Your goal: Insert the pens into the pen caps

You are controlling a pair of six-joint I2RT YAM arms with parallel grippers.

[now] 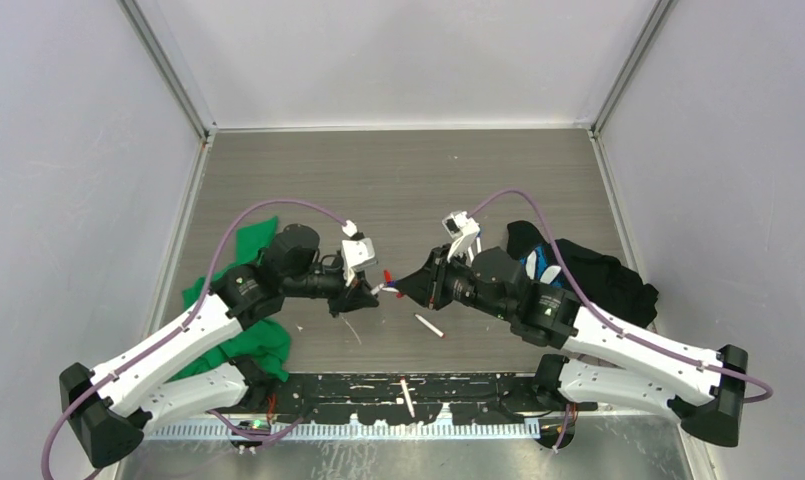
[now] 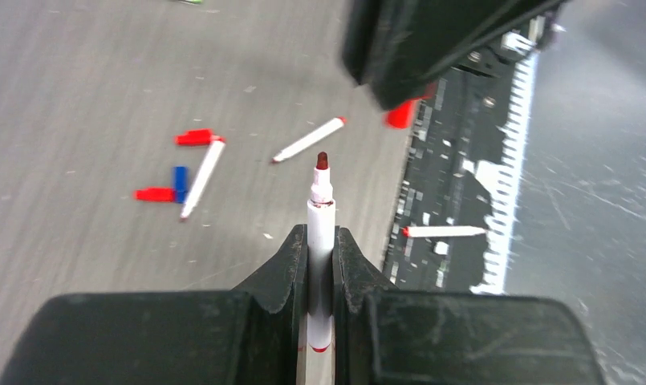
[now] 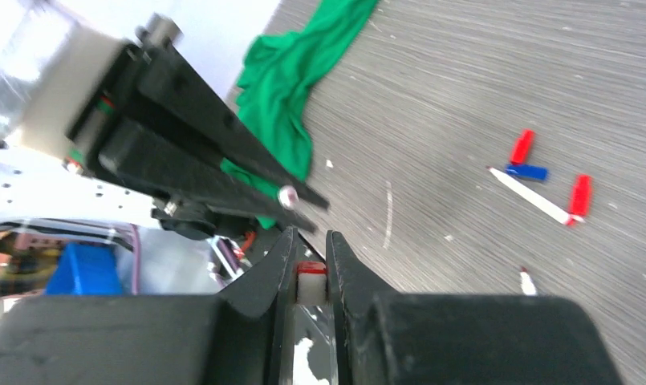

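Note:
My left gripper is shut on a white pen, its dark red tip pointing out toward my right gripper. In the right wrist view a red-and-white piece sits between my right gripper's fingers; whether they grip it is unclear. A red object shows behind those fingers in the left wrist view. On the floor lie red caps, a blue cap, and several white pens, one on the dark front strip.
A green cloth lies at left and a dark cloth at right, with more pens beside it. The back of the floor is clear. Both arms meet over the middle.

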